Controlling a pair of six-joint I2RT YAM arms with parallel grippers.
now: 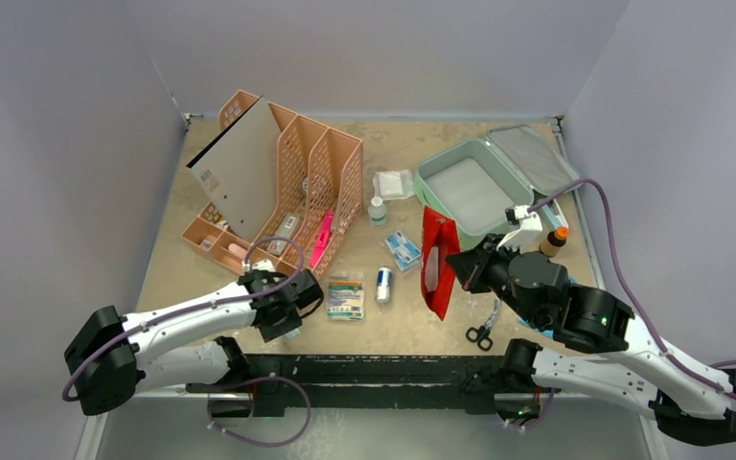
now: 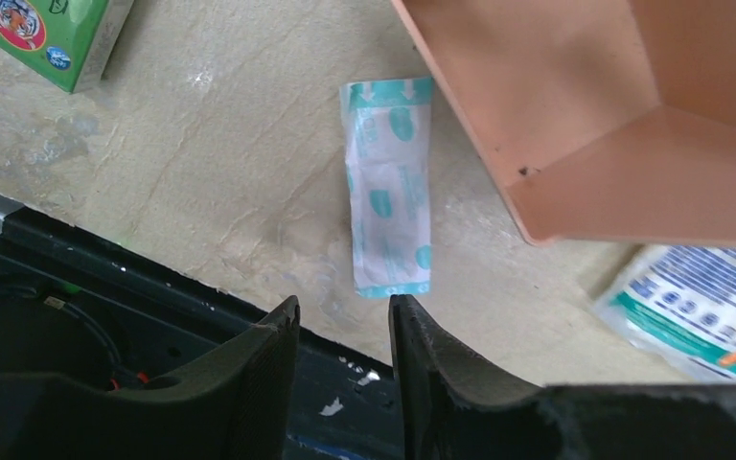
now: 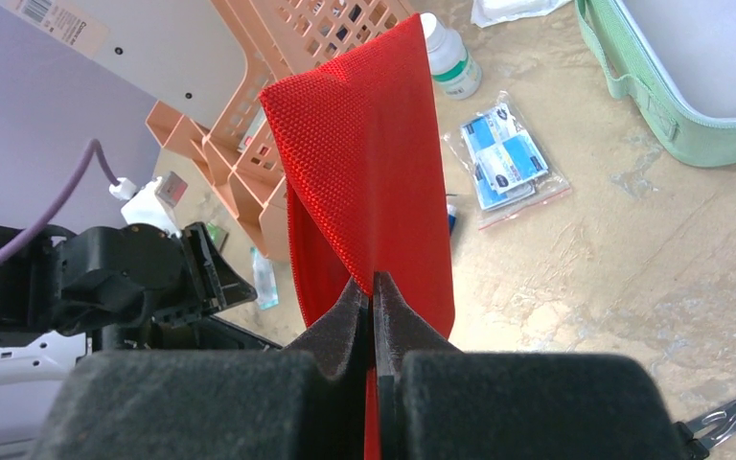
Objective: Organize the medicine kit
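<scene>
My right gripper is shut on a red pouch, which hangs above the table. Low at the front left, my left gripper stands open and empty. Just beyond its fingertips a small white-and-teal packet lies flat on the table. The green medicine case lies open at the back right, its floor bare. An orange organizer at the left holds a pink item and a white box. Between them are a white bottle, a bagged card pack and a small canister.
Near the front edge lie scissors and a bagged packet. A dark bottle with an orange cap stands by the right arm. In the left wrist view, a green box sits top left. White gauze lies beside the case.
</scene>
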